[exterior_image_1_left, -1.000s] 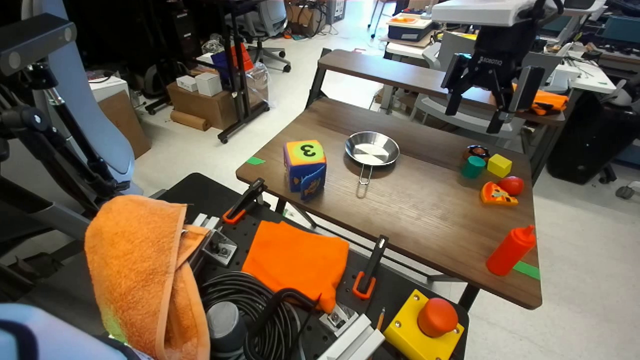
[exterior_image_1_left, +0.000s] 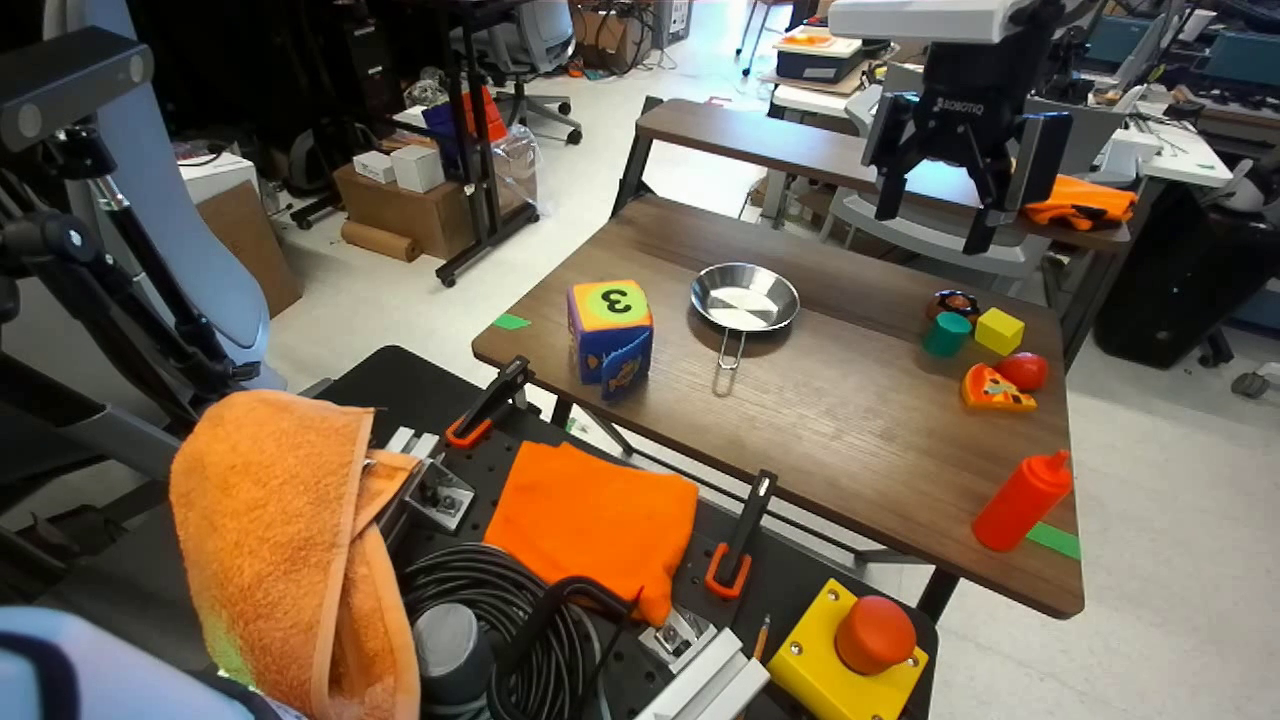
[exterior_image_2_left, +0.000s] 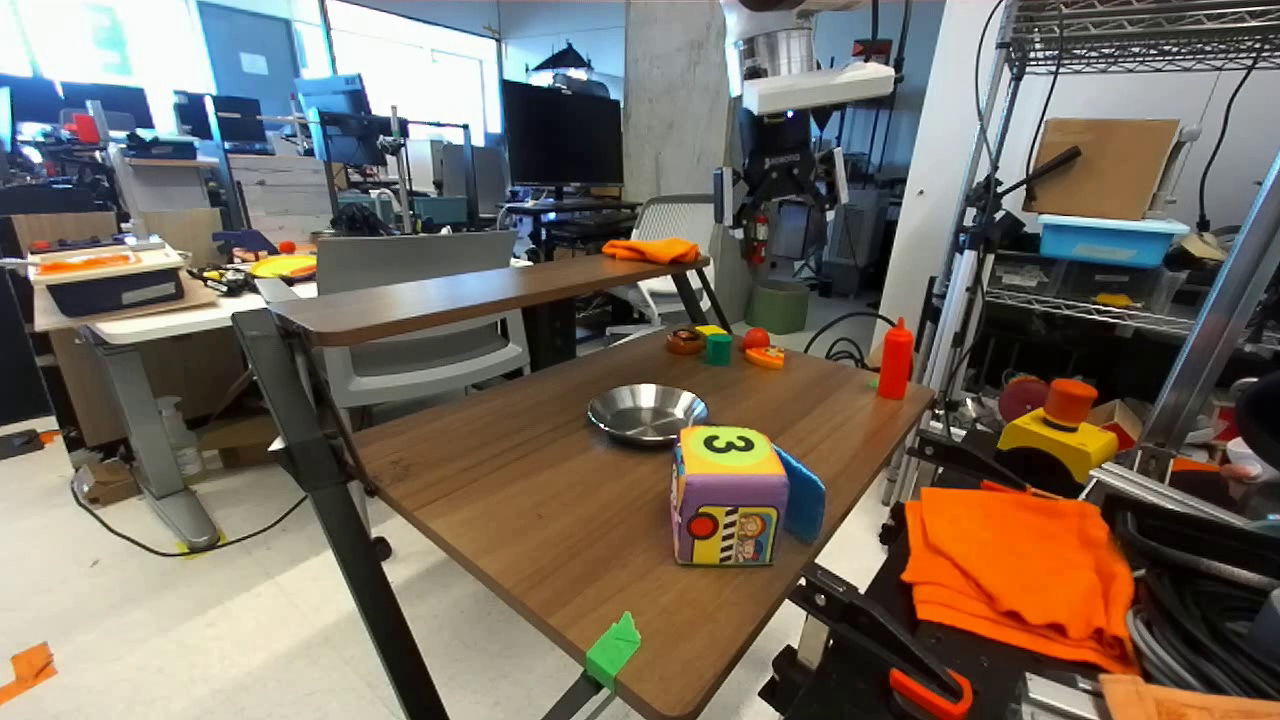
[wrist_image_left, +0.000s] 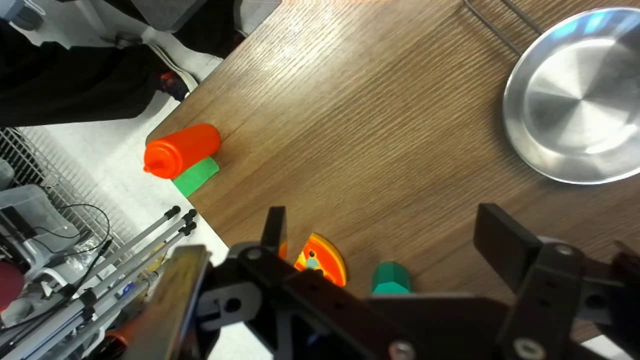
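My gripper (exterior_image_1_left: 937, 228) hangs open above the far right part of the wooden table, with nothing between its fingers. A steel pan (exterior_image_1_left: 744, 298) with a wire handle rests at mid-table; the wrist view has the pan (wrist_image_left: 576, 102) at upper right. Grouped at the table's right end are a green block (exterior_image_1_left: 947, 335), a yellow block (exterior_image_1_left: 999, 331), a red ball-like piece (exterior_image_1_left: 1023, 371), a toy pizza slice (exterior_image_1_left: 997, 389) and a dark round item (exterior_image_1_left: 954, 305). A red squeeze bottle (exterior_image_1_left: 1022, 500) stands upright at the near right corner. A soft number cube (exterior_image_1_left: 609, 336) sits at the left.
A raised shelf (exterior_image_1_left: 768, 136) runs along the table's back edge, an orange cloth (exterior_image_2_left: 651, 250) at one end. Clamps and an emergency stop button (exterior_image_1_left: 872, 635) occupy the black cart in front. The table's middle front is bare.
In exterior view 1 my gripper has shifted a little to the left and slightly upward, staying open. The objects on the table have not moved.
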